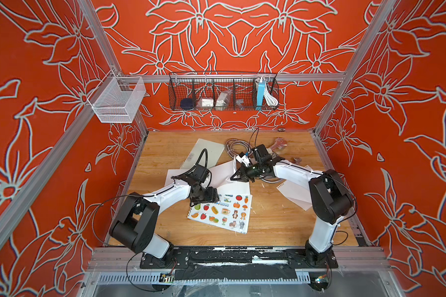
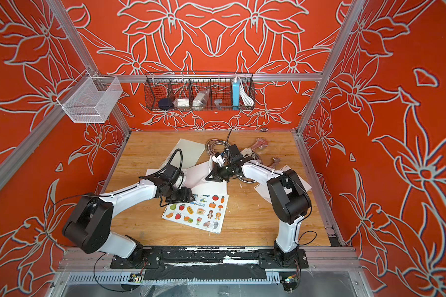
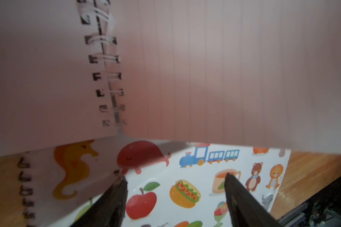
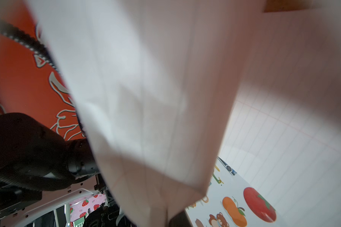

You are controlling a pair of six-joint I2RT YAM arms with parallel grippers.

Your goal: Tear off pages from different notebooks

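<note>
A lined spiral notebook (image 3: pixel 185 75) lies open over a picture page (image 1: pixel 222 212) with fruit, animal and train stickers. My left gripper hovers above them, its fingers apart with nothing between them that shows. My right gripper (image 1: pixel 236 177) is at the lined notebook's upper right, shut on a lined page (image 4: pixel 151 94), which is lifted and curled and fills much of the right wrist view.
A pale sheet (image 1: pixel 205 148) lies at the back left, white paper (image 1: pixel 294 195) at the right. Coiled hoses (image 1: pixel 236 143) and tools (image 1: pixel 277 143) sit behind. Bare wood is at front right.
</note>
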